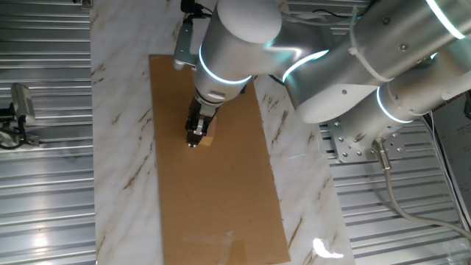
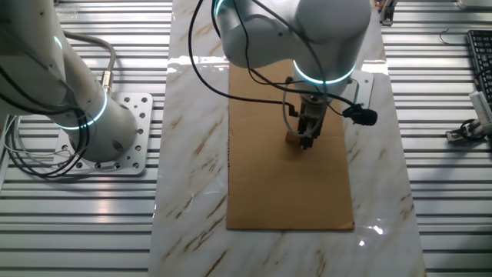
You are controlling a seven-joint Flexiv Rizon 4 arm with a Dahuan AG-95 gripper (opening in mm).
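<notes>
My gripper points down over the brown cardboard sheet, toward its upper part in exterior view 1. A small tan block shows right beside the dark fingers, partly hidden behind them. From the opposite side, exterior view 2 shows the same block close against the left of the gripper. Neither view makes clear whether the block lies between the fingers or only beside them, or how far apart the fingers stand.
The cardboard lies on a white marbled tabletop, with bare cardboard in front of the gripper. Slatted metal surfaces flank the table. Loose black cables hang around the wrist. A keyboard sits at the far right.
</notes>
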